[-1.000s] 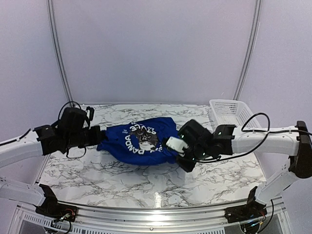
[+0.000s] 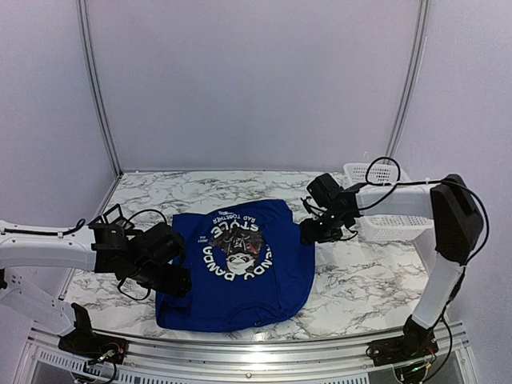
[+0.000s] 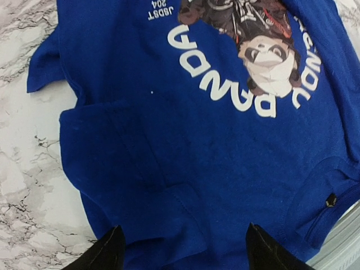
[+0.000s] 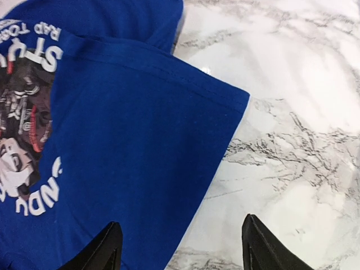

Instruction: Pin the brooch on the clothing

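Observation:
A blue T-shirt (image 2: 284, 288) with a panda print (image 2: 238, 252) lies spread on the marble table, its near left side folded over in the left wrist view. My left gripper (image 2: 172, 280) is above that near left part, open, its fingertips (image 3: 115, 247) apart with cloth below. My right gripper (image 2: 308, 224) is over the shirt's right sleeve (image 4: 169, 124), fingers apart with nothing held between them. A small dark object (image 3: 331, 199) sits near the collar; I cannot tell whether it is the brooch.
A white perforated basket (image 2: 396, 228) stands at the back right, partly behind my right arm. Bare marble (image 2: 144, 192) surrounds the shirt, and a metal rail (image 2: 256, 336) runs along the front edge.
The shirt has gone from bunched and pulled back to spread toward the front edge. My right gripper has moved back to the right sleeve; my left has come forward and down.

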